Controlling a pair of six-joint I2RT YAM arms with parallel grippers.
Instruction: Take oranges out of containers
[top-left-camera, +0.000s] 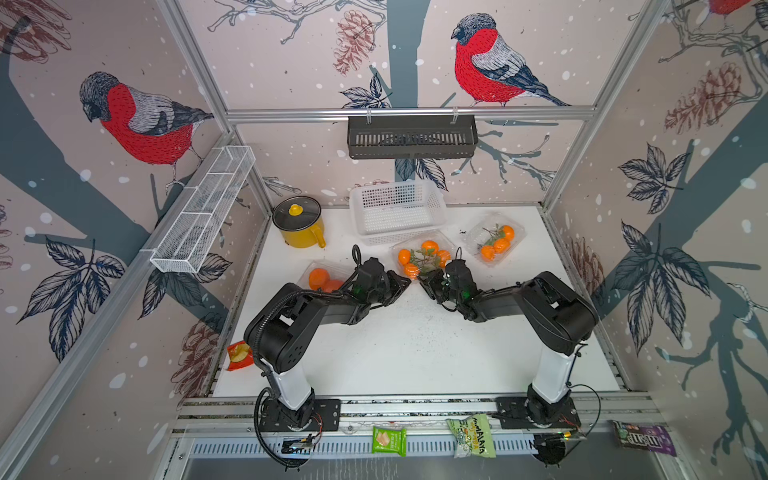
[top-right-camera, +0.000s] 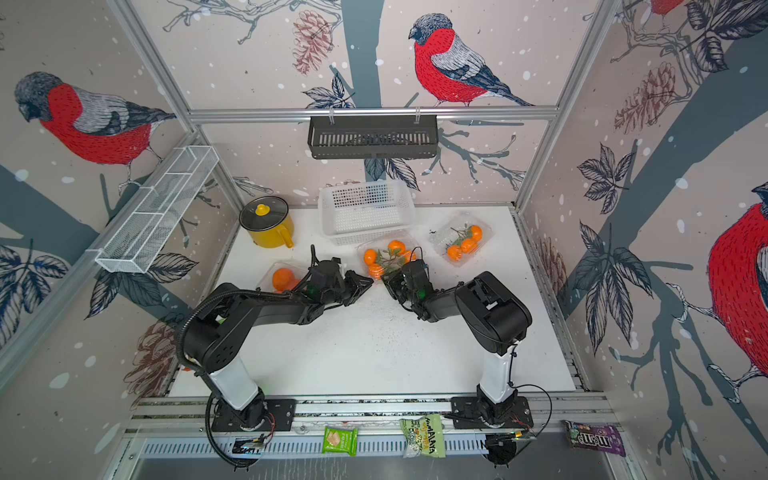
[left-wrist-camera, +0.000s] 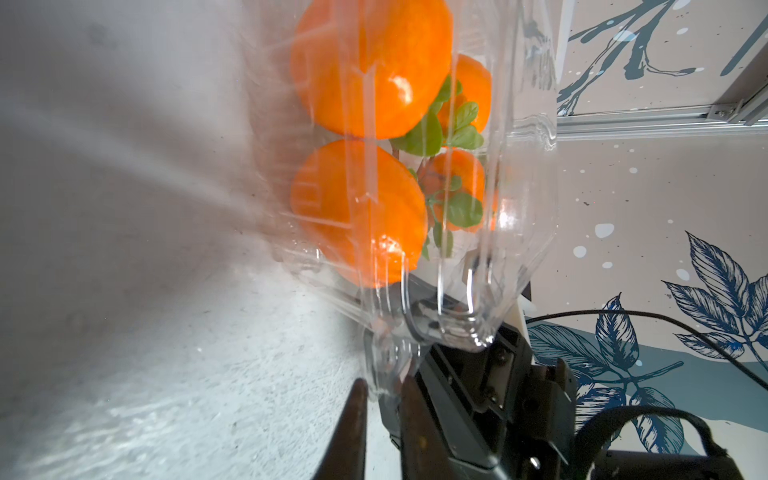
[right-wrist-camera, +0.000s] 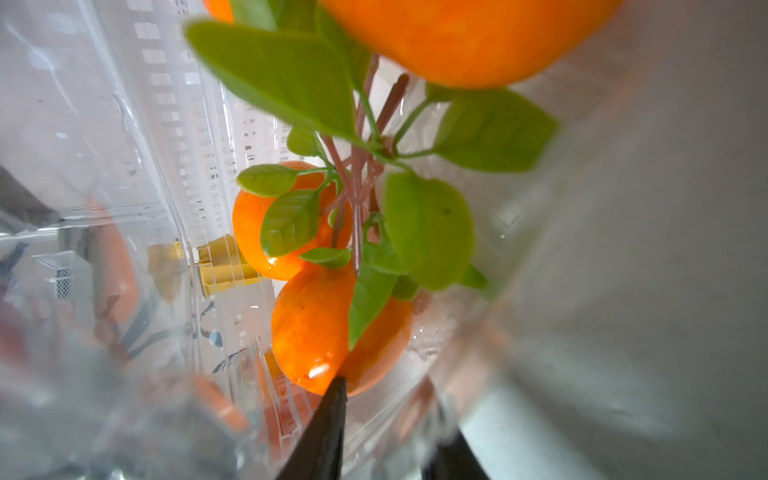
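Observation:
Oranges on leafy green stems (top-left-camera: 429, 246) lie in the middle clear plastic container (left-wrist-camera: 524, 200), in front of the white basket. At its near side, my left gripper is shut; a transparent rim tab reaches its fingertips, but whether it is pinched cannot be told. My right gripper is shut on the container's near wall, one finger inside and one outside. Inside, oranges (right-wrist-camera: 312, 324) and leaves lie close to that finger. Another clear container at the right holds oranges (top-left-camera: 501, 238) with stems. Orange and reddish fruit (top-left-camera: 318, 277) sits in a left container, partly behind my left arm.
A white perforated basket (top-left-camera: 400, 233) stands empty at the back. The yellow pot (top-left-camera: 301, 234) with a dark lid is at the back left. A red packet (top-left-camera: 238, 355) lies at the left edge. The front middle of the table (top-left-camera: 416, 352) is clear.

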